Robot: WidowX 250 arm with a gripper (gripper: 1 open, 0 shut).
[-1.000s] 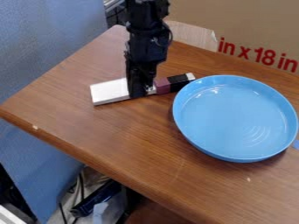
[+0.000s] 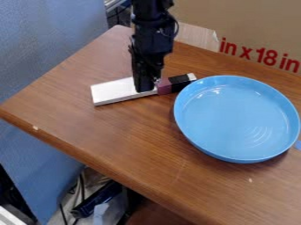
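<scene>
My black gripper point(image 2: 146, 83) points straight down over a long flat bar lying on the wooden table. The bar has a white left part point(image 2: 113, 90) and a dark end with maroon and black point(image 2: 173, 85) at the right. My fingertips are at the middle of the bar; whether they are shut on it I cannot tell. A light blue plate point(image 2: 235, 119) lies to the right of the bar.
The wooden table point(image 2: 141, 167) is clear at the front and left. A cardboard box point(image 2: 241, 26) with red print stands behind it. A blue surface and loose items lie beyond the left edge.
My gripper has risen slightly over the last second. The bar and plate look unmoved.
</scene>
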